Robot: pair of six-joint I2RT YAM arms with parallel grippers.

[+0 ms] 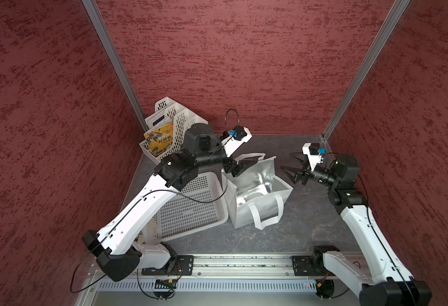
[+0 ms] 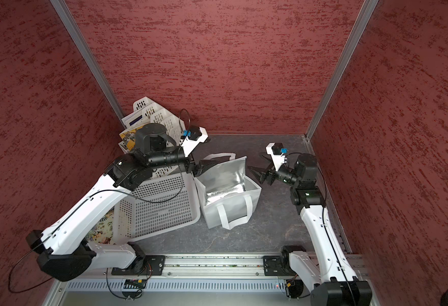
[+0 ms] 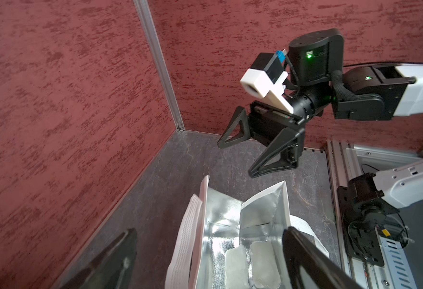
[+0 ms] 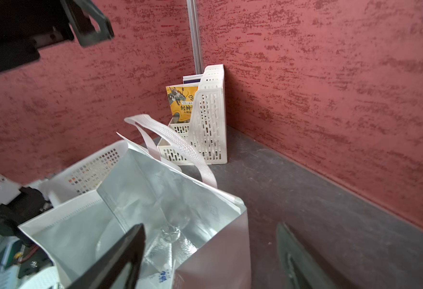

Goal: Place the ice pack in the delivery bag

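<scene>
The silver-lined delivery bag [image 1: 254,204] stands open on the floor with white handles. In the left wrist view two pale flat packs [image 3: 264,264] lie inside, apparently ice packs. My left gripper [image 1: 244,165] is open above the bag's left side, nothing between its fingers. My right gripper [image 1: 291,168] hangs open just right of the bag, slightly above its rim, with nothing between its fingers.
A white perforated basket [image 2: 157,214] lies left of the bag. A white file holder [image 4: 206,120] with books stands at the back left. The grey floor right of the bag is clear.
</scene>
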